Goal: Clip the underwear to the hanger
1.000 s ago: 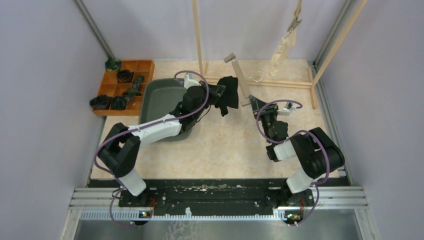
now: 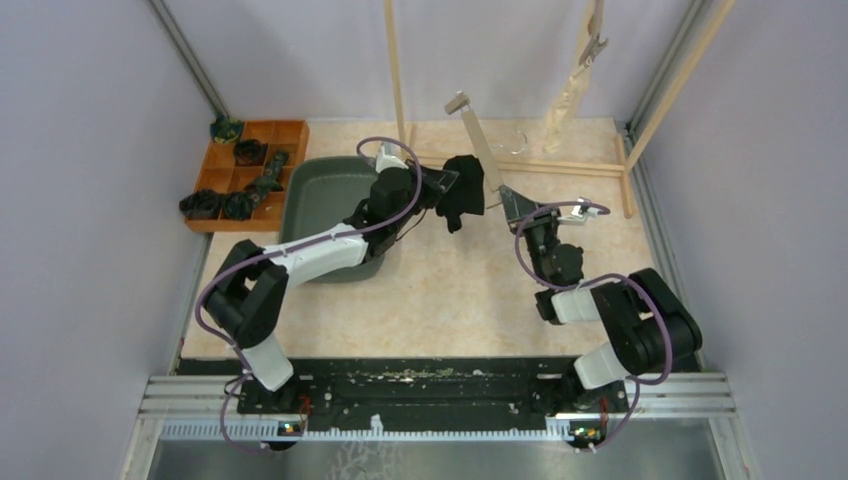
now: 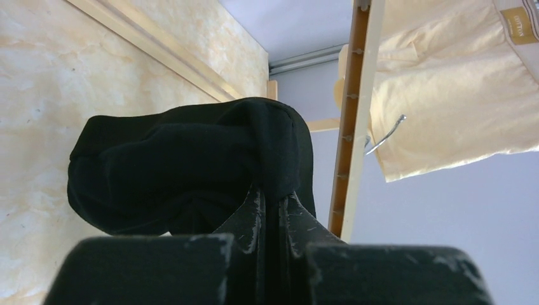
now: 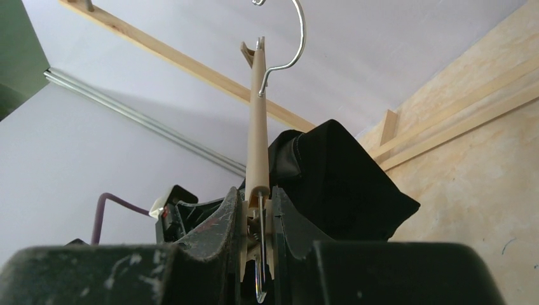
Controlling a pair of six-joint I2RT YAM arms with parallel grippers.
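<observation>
Black underwear [image 2: 465, 188] hangs folded from my left gripper [image 2: 446, 180], which is shut on it. In the left wrist view the black cloth [image 3: 184, 159] spreads in front of the fingertips. My right gripper is shut on the clip [image 4: 258, 232] at one end of the beige hanger [image 4: 257, 140]. The hanger's bar [image 2: 481, 148] slants away toward the back, just right of the underwear. Seen from the right wrist, the cloth lies close behind the hanger; whether they touch, I cannot tell.
Wooden rack bars [image 2: 560, 168] run along the back. A cream garment [image 2: 566, 108] hangs at the back right. On the left are a grey-green basin [image 2: 296, 225] and an orange divided box [image 2: 290, 130] holding dark rolled cloths. The front middle of the table is clear.
Both grippers have shifted slightly to the right, the left one carrying the underwear. The hanger's far end has moved a little toward the back.
</observation>
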